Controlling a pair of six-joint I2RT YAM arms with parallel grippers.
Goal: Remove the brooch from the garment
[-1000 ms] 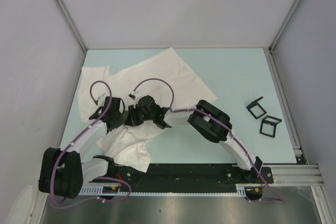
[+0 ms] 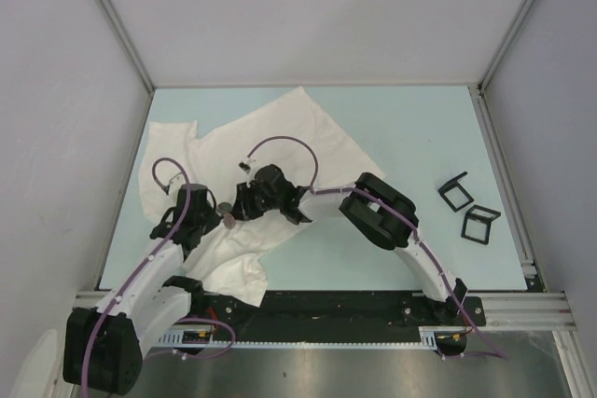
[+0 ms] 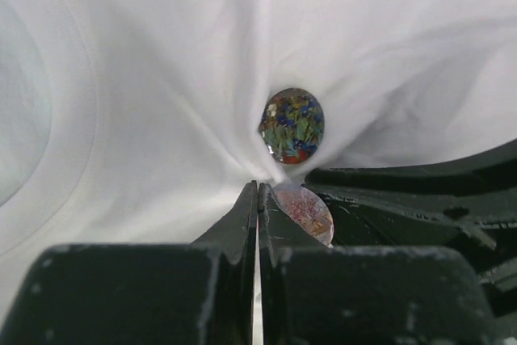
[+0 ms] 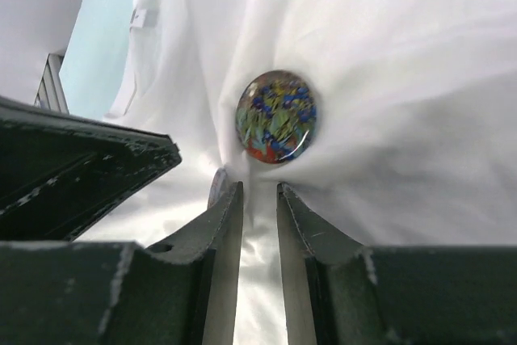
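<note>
A white garment (image 2: 317, 137) lies spread on the table. On it is a round brooch with a flower pattern, also clear in the right wrist view (image 4: 276, 116). Just beside it is a pinkish disc, between my grippers and seen edge-on in the right wrist view. My left gripper is shut at that disc's edge, nothing visible between its fingertips. My right gripper reaches in from the right, its fingertips by the disc and a narrow fold of cloth; what lies between them is partly hidden.
Two small black stands (image 2: 476, 226) sit on the right of the pale table (image 2: 429, 137), whose right part is otherwise clear. Walls stand at the back and both sides.
My left gripper has drawn slightly toward the front left and my right gripper has shifted a little right. The pinkish disc now shows between them in the top view.
</note>
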